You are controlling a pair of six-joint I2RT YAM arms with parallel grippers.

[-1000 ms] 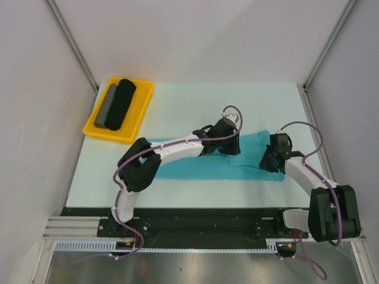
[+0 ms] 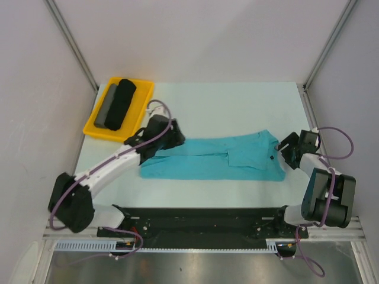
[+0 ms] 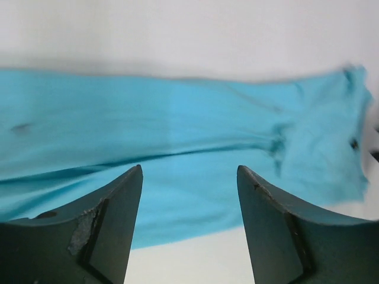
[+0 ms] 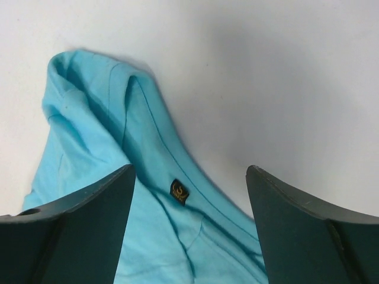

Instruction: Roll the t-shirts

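A turquoise t-shirt [image 2: 201, 171] lies folded into a long strip across the middle of the table, with an open fold line along its left half. Its right end, carrying a small dark label [image 4: 179, 191], is bunched and creased. Above the strip's left part hovers my left gripper [image 2: 177, 135], blurred; in the left wrist view its fingers [image 3: 112, 216] are spread with cloth and bare white table visible below. My right gripper [image 2: 283, 149] is just beyond the right end of the shirt. Its fingers [image 4: 296, 225] stand apart, and nothing is held between them.
At the back left a yellow tray [image 2: 137, 112] holds a black roll [image 2: 121, 105] and a grey roll [image 2: 106, 106]. White table [image 2: 219, 106] is bare behind the shirt and along its front. A wall rises close on the right.
My left gripper has swung from the shirt's middle to its left part. The right gripper has backed off to the right, away from the shirt's end. The shirt itself looks much the same.
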